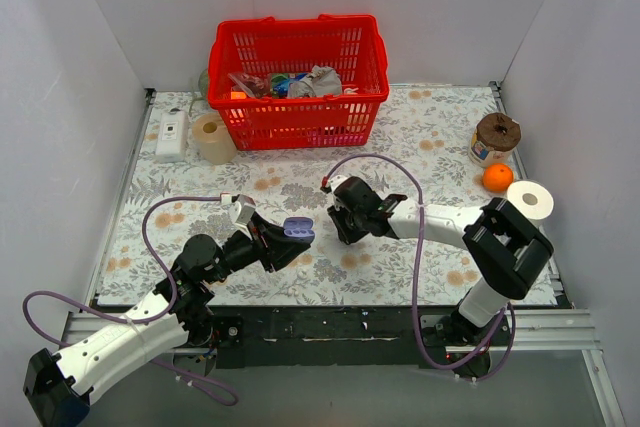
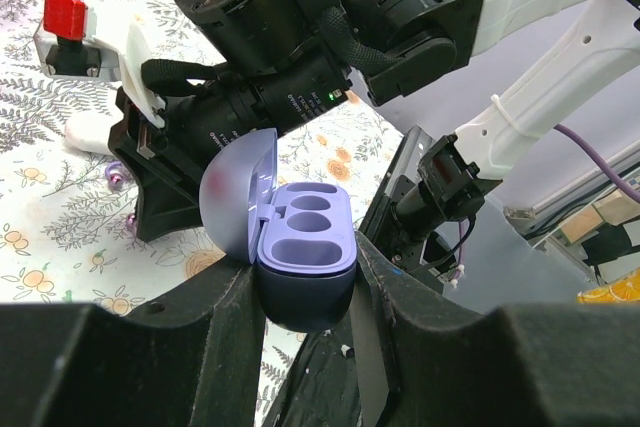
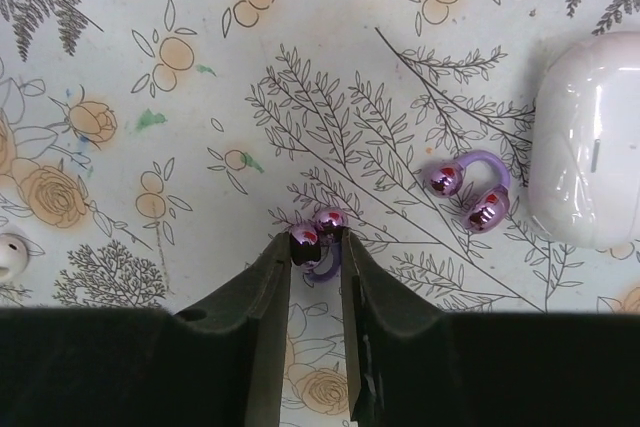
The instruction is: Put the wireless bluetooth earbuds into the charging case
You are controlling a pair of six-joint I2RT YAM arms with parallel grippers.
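Note:
The purple charging case [image 2: 308,227] is lid-up with its empty hollows showing, and my left gripper is shut on it; in the top view it hangs left of the table's middle. In the right wrist view one purple clip-shaped earbud [image 3: 320,240] lies on the cloth at the fingertips of my right gripper. Those fingers stand partly apart, on either side of the earbud; whether they touch it I cannot tell. A second earbud [image 3: 475,192] lies to the right, apart from the gripper.
Close beside the second earbud is a glossy white case [image 3: 590,137]. A small white round thing [image 3: 10,257] shows at that view's left edge. The red basket [image 1: 300,127] stands at the back, while an orange [image 1: 497,178] and a jar [image 1: 494,139] are at the right.

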